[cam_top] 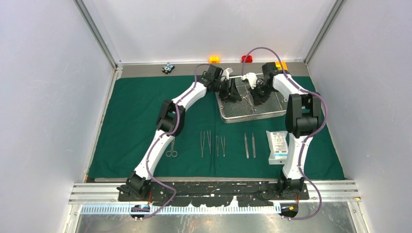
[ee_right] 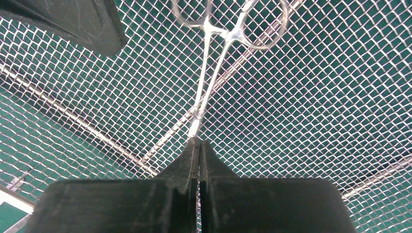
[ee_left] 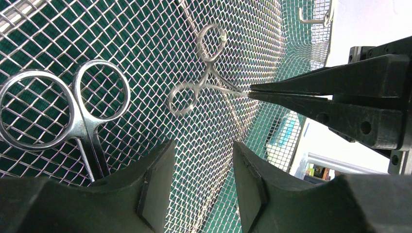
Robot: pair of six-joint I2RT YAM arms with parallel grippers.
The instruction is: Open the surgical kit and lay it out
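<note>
Held by its tip, a silver ring-handled instrument (ee_right: 206,77) is in my right gripper, which is shut on it; its two rings point away from the fingers. In the left wrist view the same instrument (ee_left: 208,68) is over the wire-mesh tray (ee_left: 141,53); whether it touches the mesh I cannot tell. My left gripper stands partly open over the tray, its gap empty. A second ring-handled instrument (ee_left: 73,109) lies on the mesh beside the left gripper's finger, partly hidden by it.
On the green cloth, in front of the tray, lie scissors (cam_top: 171,151), several tweezers (cam_top: 202,144) and two slim handles (cam_top: 253,145). A white package (cam_top: 278,145) sits at the right. Yellow (cam_top: 214,59) and red blocks (cam_top: 247,58) stand behind. The cloth's left side is clear.
</note>
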